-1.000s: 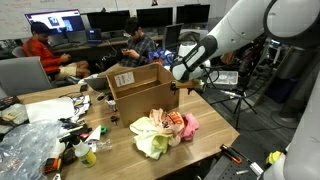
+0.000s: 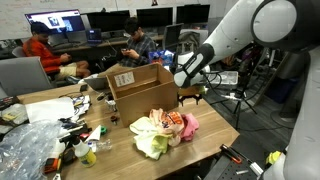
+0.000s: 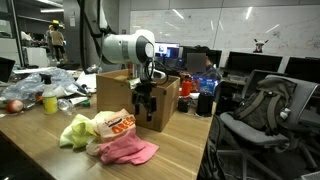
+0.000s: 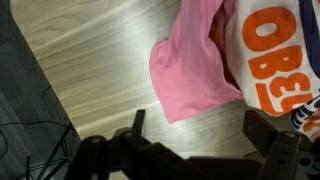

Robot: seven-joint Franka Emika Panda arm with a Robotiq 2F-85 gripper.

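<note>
My gripper is open, with nothing between its fingers. In exterior view 1 the gripper (image 2: 190,99) hangs above the table beside the cardboard box (image 2: 145,98). A crumpled pink cloth (image 4: 190,75) lies on the table, ahead of the fingers in the wrist view. Against it rests a white cloth with orange lettering (image 4: 280,60), partly cut off by the frame. Exterior view 2 shows the pink cloth (image 3: 130,149) in front, the lettered cloth (image 3: 115,124) behind it and a pale yellow-green cloth (image 3: 80,132) to the left.
The open box stands behind the cloths, close to the arm. Bottles (image 2: 85,153), clear plastic (image 2: 28,145) and small items crowd the table's left side. Bare tabletop (image 3: 180,150) lies right of the cloths. Two people sit beyond the table.
The arm has shifted a little right and lower in exterior view 1, bringing the gripper away from the box. The cloths and box look unchanged.
</note>
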